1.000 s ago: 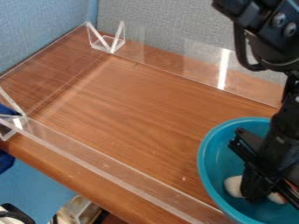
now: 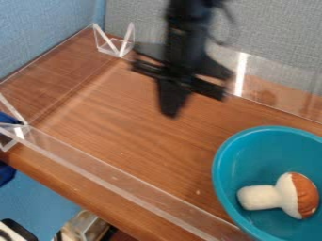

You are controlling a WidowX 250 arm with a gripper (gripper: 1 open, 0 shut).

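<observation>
My black gripper (image 2: pixel 189 87) is raised over the back middle of the wooden table, blurred, so its fingers are hard to read; it looks shut, and I see nothing held in it. At the right, a teal bowl (image 2: pixel 233 169) holds a white and orange-brown toy mushroom (image 2: pixel 283 195) lying on its side.
Clear plastic walls (image 2: pixel 113 42) edge the wooden table (image 2: pixel 138 146), whose middle is clear. A dark blue object (image 2: pixel 7 122) is at the left edge. Some items (image 2: pixel 82 226) sit below the table's front left.
My gripper has risen out of the bowl and moved left and back over the table. The mushroom remains in the bowl, now fully in sight.
</observation>
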